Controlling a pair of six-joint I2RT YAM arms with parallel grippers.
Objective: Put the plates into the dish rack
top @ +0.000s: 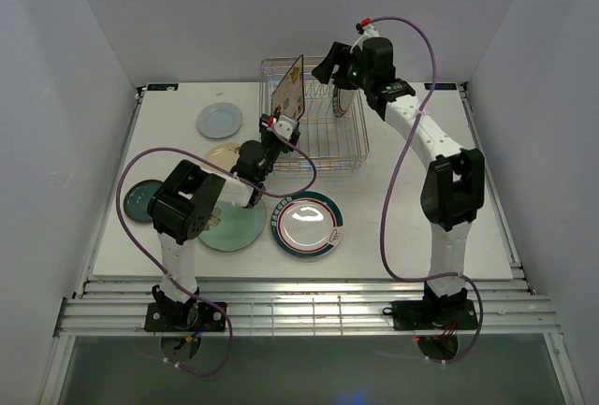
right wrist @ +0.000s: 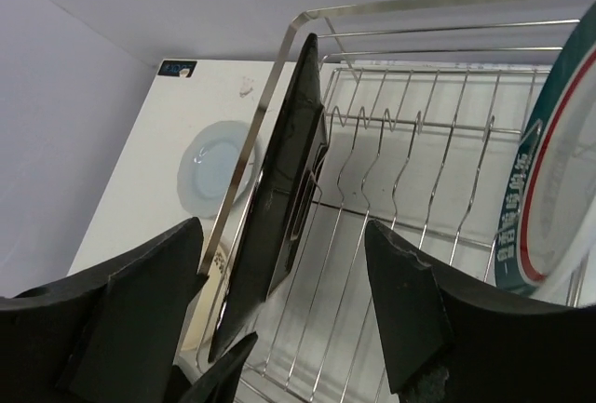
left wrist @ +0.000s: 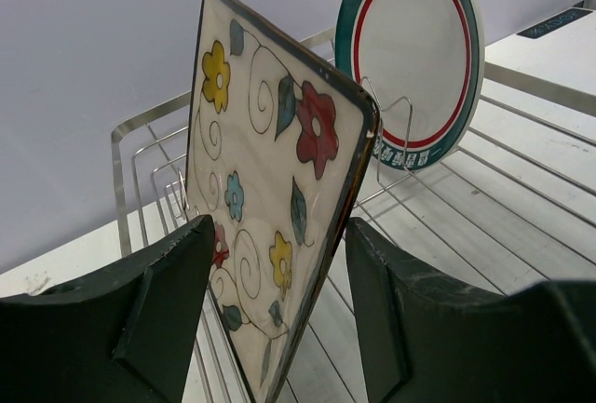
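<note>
A square flower-patterned plate leans upright in the left of the wire dish rack (top: pixel 318 157); it shows dark and edge-on in the right wrist view. My left gripper (top: pixel 281 134) is open at its front edge, fingers either side of it in the left wrist view. My right gripper (top: pixel 337 65) hangs over the rack's back right, part open, above and beside a green-rimmed round plate (left wrist: pixel 410 59) standing in the rack. Nothing is between the right fingers.
A green-and-red-rimmed plate (top: pixel 307 224), green plate (top: pixel 229 230), dark teal plate (top: pixel 140 201), partly hidden cream plate (top: pixel 221 154) and pale blue plate (top: pixel 220 120) lie on the table. The table's right side is clear.
</note>
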